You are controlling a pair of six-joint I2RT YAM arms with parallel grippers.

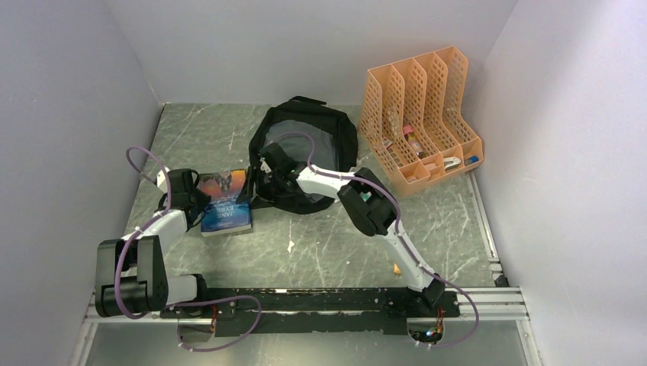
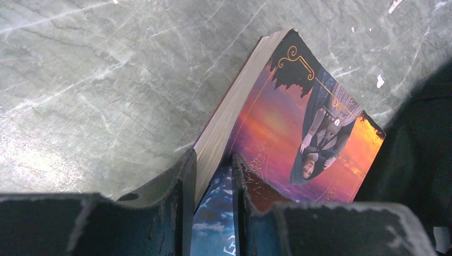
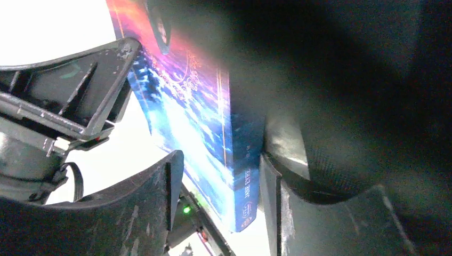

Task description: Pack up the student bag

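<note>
The book [image 1: 226, 200], with a blue and orange cover, lies on the left of the table, beside the black bag [image 1: 347, 141]. My left gripper has the page side of the book [image 2: 298, 122] snugly between its fingers. From the bag side, my right gripper reaches the spine of the book [image 3: 246, 176]; its fingers stand apart, one over the cover side and the other by the spine. Whether both touch is unclear. Dark bag fabric [image 3: 362, 96] fills the right of the right wrist view, blurred.
An orange organizer [image 1: 427, 171] with small items in its compartments stands at the back right. A small orange piece [image 1: 397, 268] lies near the front edge. The table's front middle [image 1: 320, 252] is mostly clear.
</note>
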